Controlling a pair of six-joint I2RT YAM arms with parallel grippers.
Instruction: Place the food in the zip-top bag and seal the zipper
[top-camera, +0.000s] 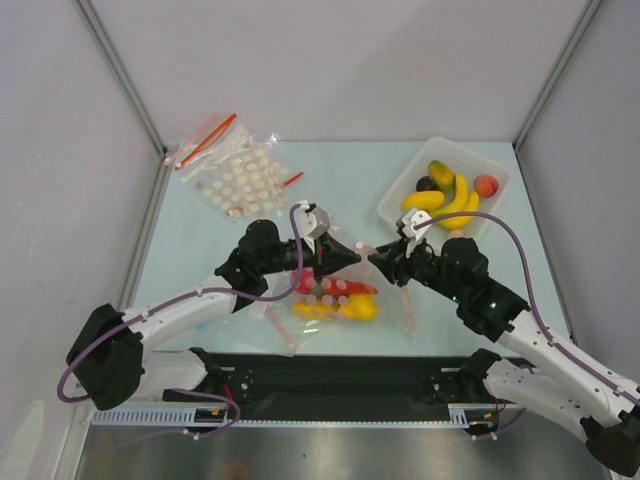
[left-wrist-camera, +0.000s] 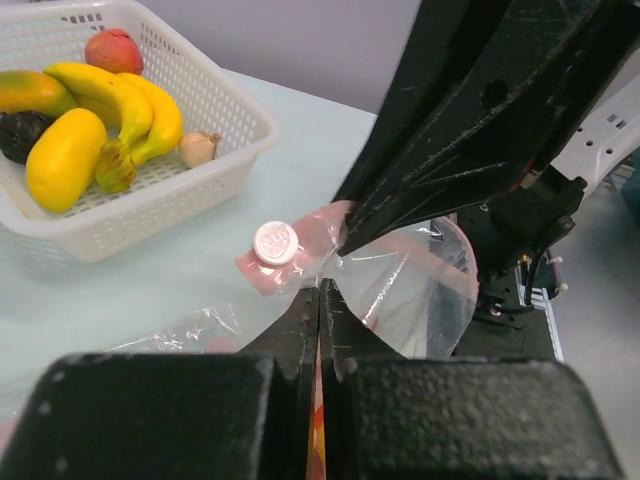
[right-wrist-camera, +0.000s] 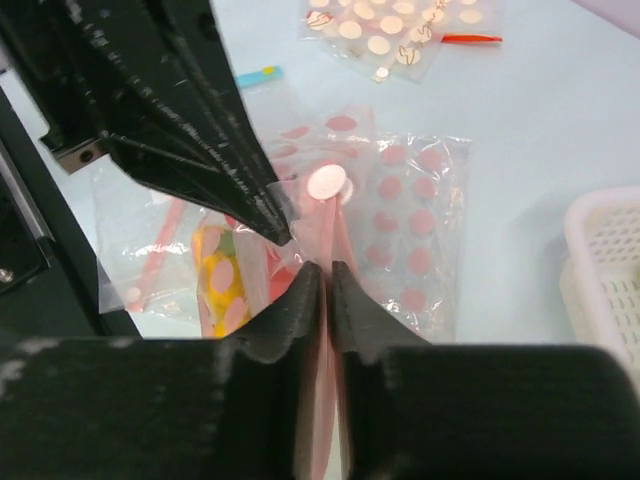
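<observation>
A clear zip bag with pink dots (top-camera: 340, 315) holds red and yellow food on the table's front middle, under both grippers. In the left wrist view my left gripper is shut at the bag's top edge; whether film is between its tips is unclear. My right gripper (top-camera: 378, 258) is beside it at the pink zipper strip, with the white slider (left-wrist-camera: 275, 243) by its fingertips. In the right wrist view its fingertips (right-wrist-camera: 339, 285) are close together around the pink strip (right-wrist-camera: 322, 400); how firmly is unclear.
A white basket (top-camera: 390, 195) of bananas, other fruit and a garlic bulb stands at back right. Empty dotted bags (top-camera: 240, 180) lie at back left. The table ends just in front of the filled bag.
</observation>
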